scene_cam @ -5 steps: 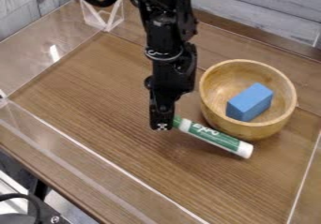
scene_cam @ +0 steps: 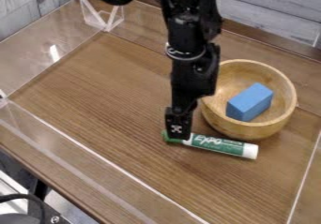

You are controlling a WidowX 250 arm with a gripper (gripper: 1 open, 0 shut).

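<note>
My black gripper (scene_cam: 178, 126) reaches down from the top of the camera view, open, its tips just above the left end of a green-and-white marker tube (scene_cam: 216, 143). The tube lies on the wooden table at the front edge of the bowl. Whether the fingertips touch it is unclear.
A wooden bowl (scene_cam: 281, 117) holding a blue block (scene_cam: 251, 102) stands at the right. The table (scene_cam: 88, 106) is mostly bare to the left and in front. A clear plastic piece sits at the back left, and a black cable lies at the front left corner.
The gripper has moved right and lower, toward the bowl. The tube's left end has swung toward the front left, so it now lies flatter across the view.
</note>
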